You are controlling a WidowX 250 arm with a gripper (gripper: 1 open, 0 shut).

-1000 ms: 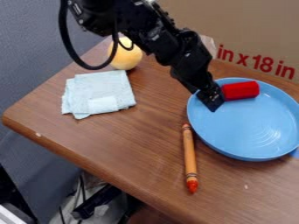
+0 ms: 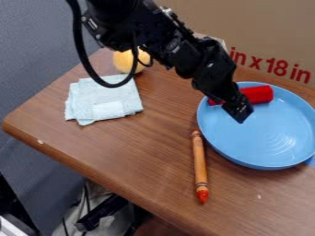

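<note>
My black gripper (image 2: 237,109) reaches in from the top and hangs over the left-rear part of a blue plate (image 2: 268,140). Directly behind it a red cylinder (image 2: 256,93) lies on the plate, partly covered by the gripper. The fingertips are small and dark against the arm, so I cannot tell whether they are open or closed on anything.
An orange crayon (image 2: 200,171) lies left of the plate. A folded pale cloth (image 2: 101,100) is at the left, with a yellow round object (image 2: 125,60) behind it, partly hidden by the arm. A cardboard box (image 2: 259,32) stands at the back. The table's front-left is clear.
Over the last second my gripper has moved slightly right across the plate, uncovering the red cylinder's left end.
</note>
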